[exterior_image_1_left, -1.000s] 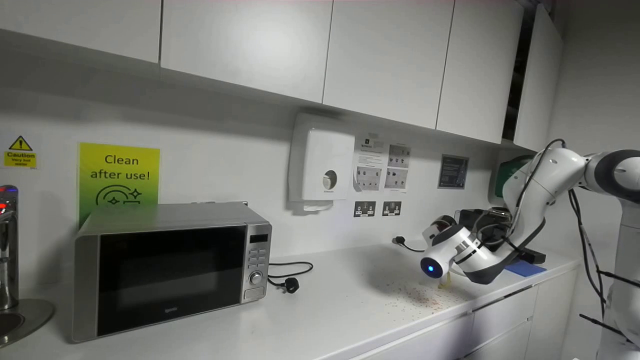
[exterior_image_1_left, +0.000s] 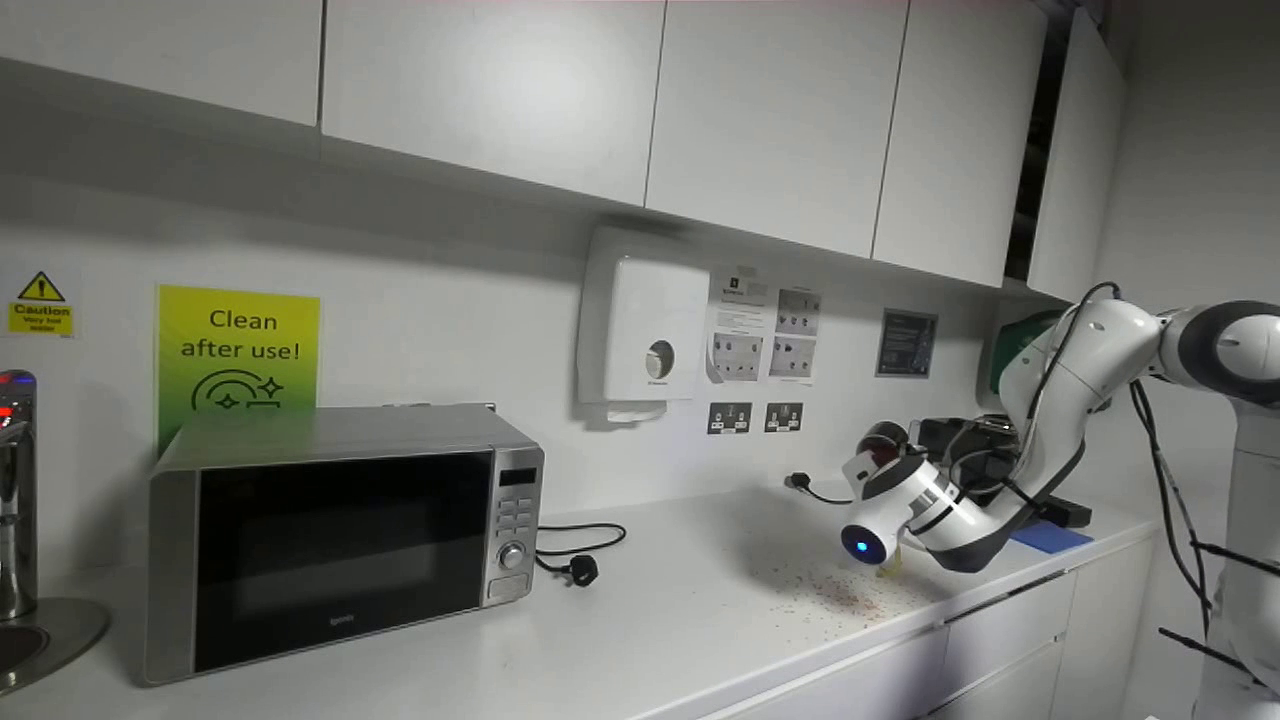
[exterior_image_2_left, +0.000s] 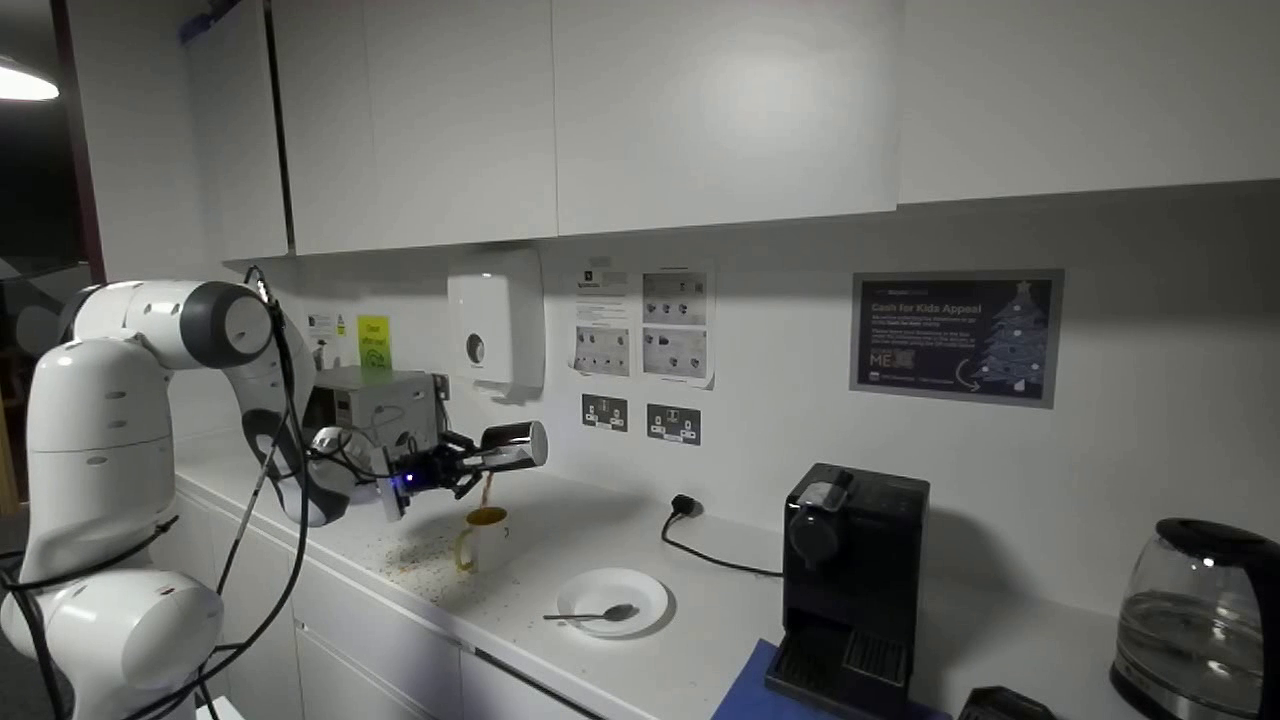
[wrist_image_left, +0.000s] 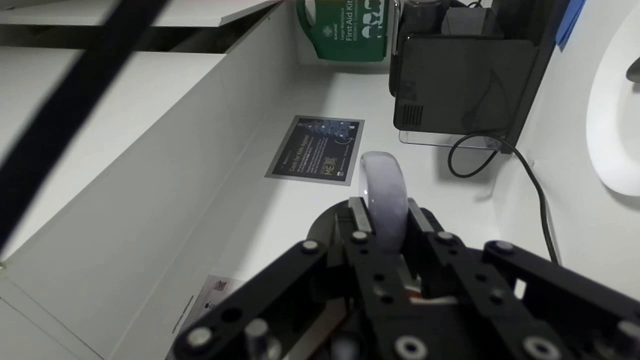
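Note:
My gripper is shut on the pale grey curved handle (wrist_image_left: 382, 180) of a cup. In exterior view 2 that cup (exterior_image_2_left: 518, 444), silvery and dark, lies tipped nearly on its side above a white mug. A thin brown stream (exterior_image_2_left: 487, 487) shows between the cup and the mug (exterior_image_2_left: 488, 546), which has a yellow handle and a yellow-brown inside. The mug stands upright on the counter. From exterior view 1, the cup (exterior_image_1_left: 885, 439) shows a reddish patch, and the arm's wrist hides most of the gripper and mug.
Brown crumbs (exterior_image_2_left: 420, 562) are scattered on the counter around the mug. Nearby lies a white plate (exterior_image_2_left: 584, 590) with a spoon (exterior_image_2_left: 615, 612). Beyond are a black coffee machine (exterior_image_2_left: 854, 576) and a glass kettle (exterior_image_2_left: 1182, 624); a microwave (exterior_image_1_left: 342, 552) stands at the other end.
My wrist has dipped slightly and turned. The held cup has shifted a little and rolled, so that a reddish patch now shows on it.

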